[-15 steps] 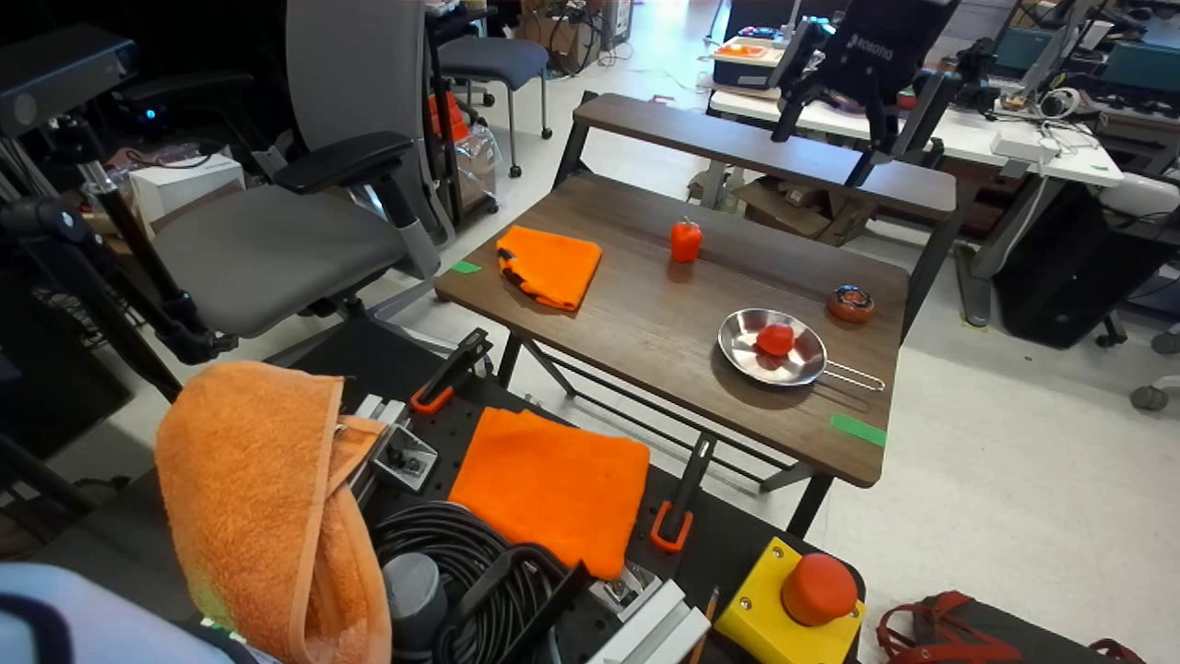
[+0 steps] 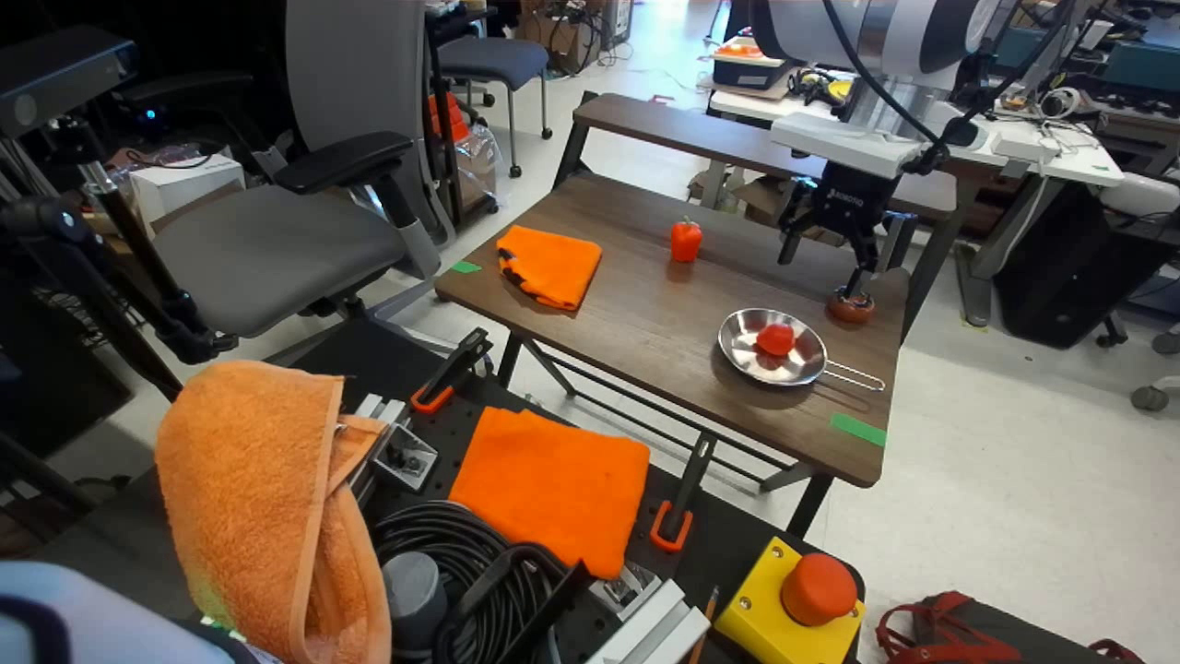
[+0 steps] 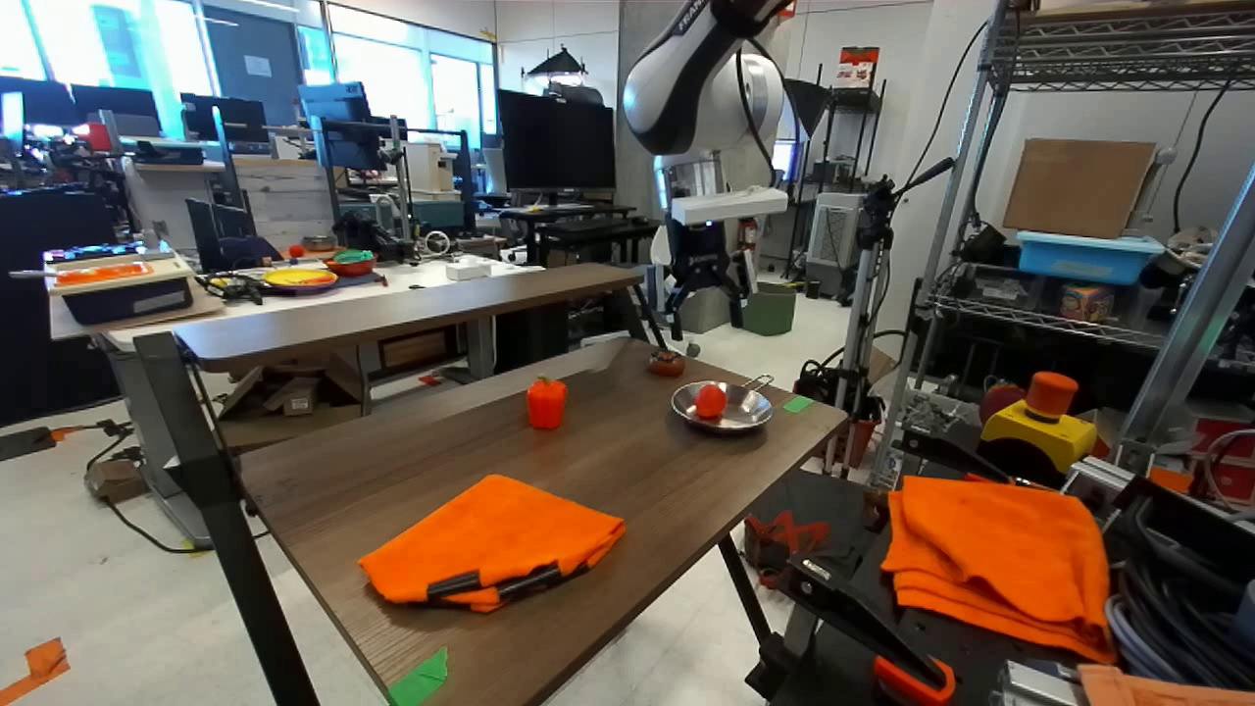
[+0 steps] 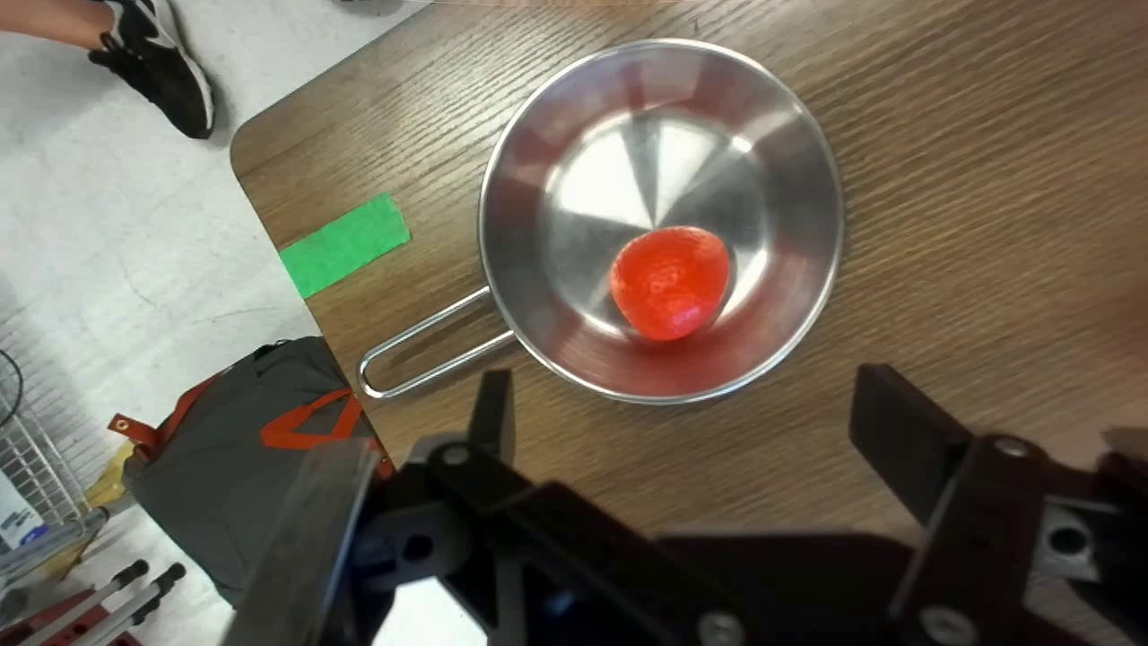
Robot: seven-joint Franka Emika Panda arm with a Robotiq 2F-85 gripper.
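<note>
My gripper stands open, its two black fingers wide apart with nothing between them. In exterior view 1 the gripper (image 2: pixel 824 260) hangs above the far right of the table, over a small brown round object (image 2: pixel 852 306) that its finger partly covers. A steel pan (image 4: pixel 791 323) with a wire handle lies ahead of the fingers in the wrist view, and a red rounded piece (image 4: pixel 669 282) rests inside it. Farther along the table an orange-red pepper (image 3: pixel 546 402) stands upright. A folded orange cloth (image 3: pixel 488 535) lies near the opposite end.
A raised shelf (image 2: pixel 763 144) runs along the table's back edge. Green tape (image 2: pixel 858 430) marks the near right corner. Bare tabletop (image 2: pixel 642 321) lies between cloth and pan. A separate cart holds another orange cloth (image 2: pixel 553 481) and a yellow box with a red button (image 2: pixel 791 603).
My gripper has come down from above the back shelf to over the table's right end, and now points more straight down. The pan, pepper and cloth have not moved.
</note>
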